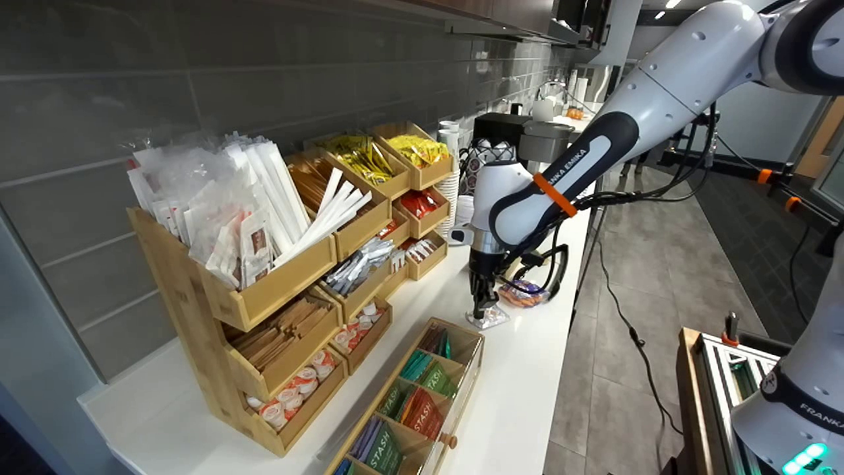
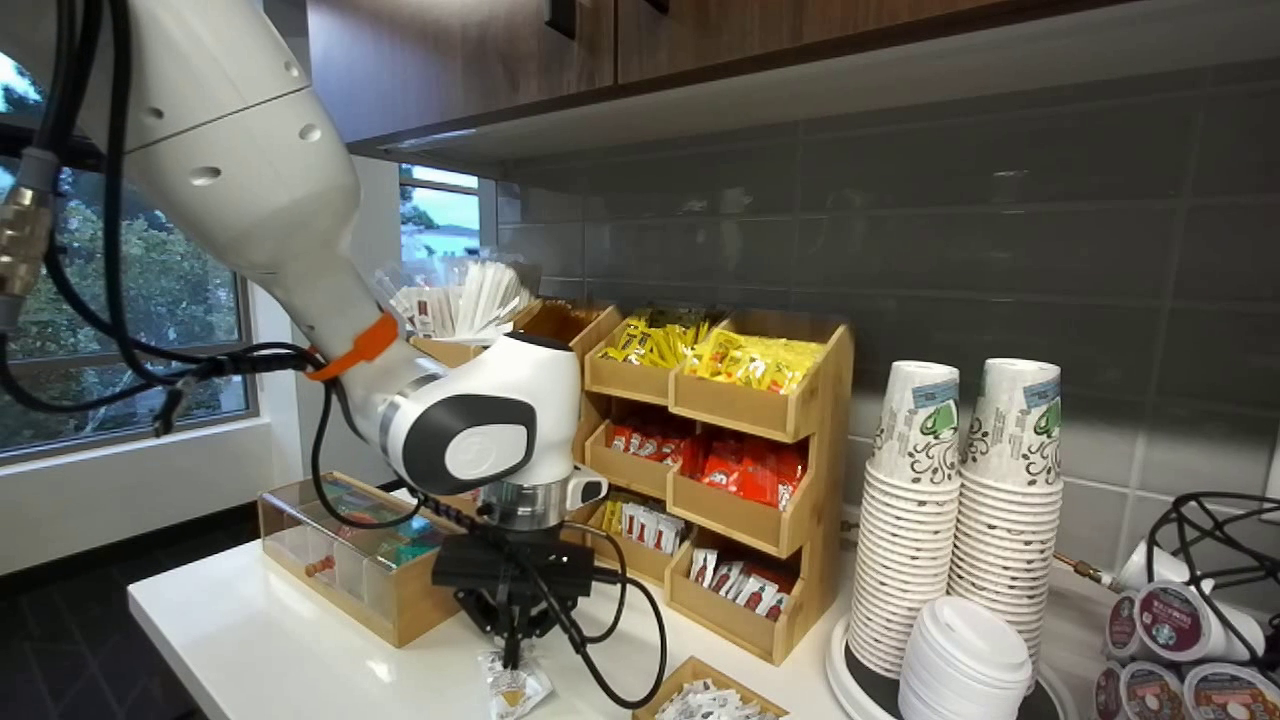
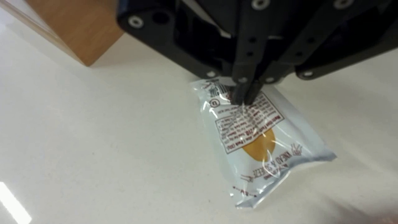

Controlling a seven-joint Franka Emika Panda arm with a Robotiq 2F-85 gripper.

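A clear and white snack packet (image 3: 261, 149) with dark red print and an orange-yellow patch lies on the white counter in the wrist view. My gripper points down at the packet's upper end, its fingers together and touching the film. Creases run through the printed label from the fingertips; whether any film is pinched between them I cannot tell. In exterior view 1, the gripper (image 1: 479, 314) stands over the packet (image 1: 494, 318), just beyond the tea box. Exterior view 2 shows the gripper (image 2: 512, 660) shut above the same packet (image 2: 521, 694).
The wooden tea box (image 1: 472, 348) is close beside the gripper. A tiered wooden organizer (image 2: 828, 504) full of sachets stands by the wall, with stacked cups (image 2: 912, 516) to its right. A purple-orange packet (image 1: 522, 294) lies past the gripper. Counter left of the packet is bare.
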